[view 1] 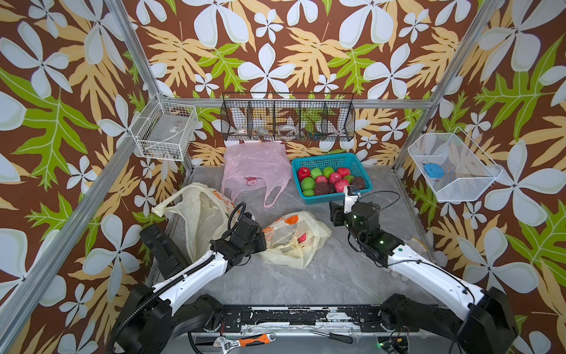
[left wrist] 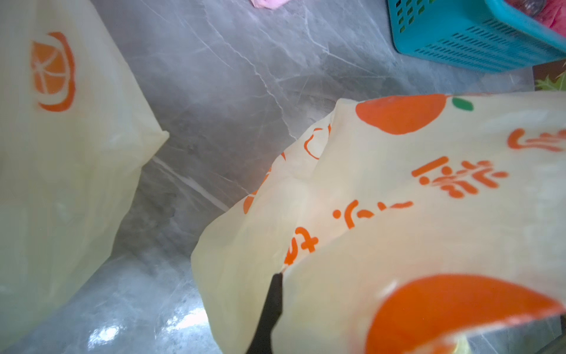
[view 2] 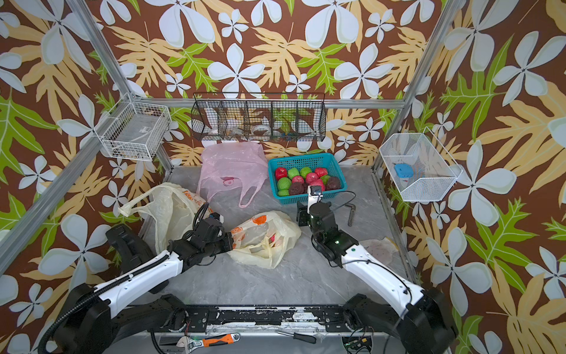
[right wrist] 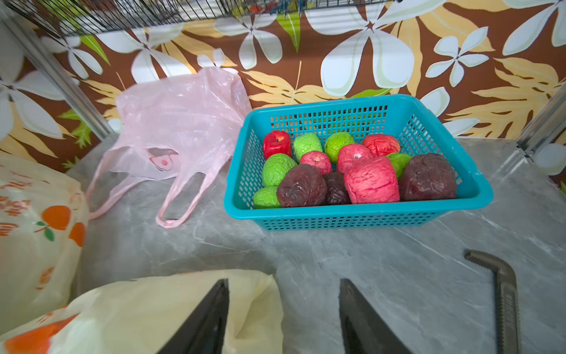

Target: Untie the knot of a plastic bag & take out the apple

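A cream plastic bag (view 1: pixel 312 244) with orange print lies at the middle of the table, its mouth facing up. A small red patch, likely the apple (view 1: pixel 302 237), shows inside it. My left gripper (view 1: pixel 263 242) is shut on the bag's left edge; in the left wrist view the printed film (left wrist: pixel 353 236) stretches away from one dark finger (left wrist: pixel 268 318). My right gripper stands open with nothing between its fingers, in front of the teal basket (right wrist: pixel 353 215) and above the table, to the right of the bag.
Several red, green and dark fruits fill the basket. Another cream bag (view 1: pixel 203 221) stands at left, and a pink bag (view 1: pixel 254 162) at the back. A hex-key-like tool (right wrist: pixel 507 295) lies at right. The table front (view 1: pixel 306 286) is clear.
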